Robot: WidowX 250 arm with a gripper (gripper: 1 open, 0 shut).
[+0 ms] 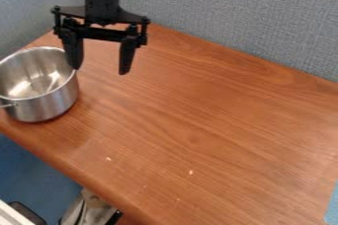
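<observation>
The black gripper (99, 57) hangs high above the wooden table, its two fingers spread wide with nothing visible between them. Its left finger reaches down by the rim of a steel pot (43, 96) at the table's left edge; whether it touches the pot cannot be told. The pot is upright, and its visible interior looks empty.
The wooden table (211, 130) is clear across the middle and right. A grey padded wall (251, 17) runs along the back. Blue floor and some pale and dark objects show below the table's lower left edge.
</observation>
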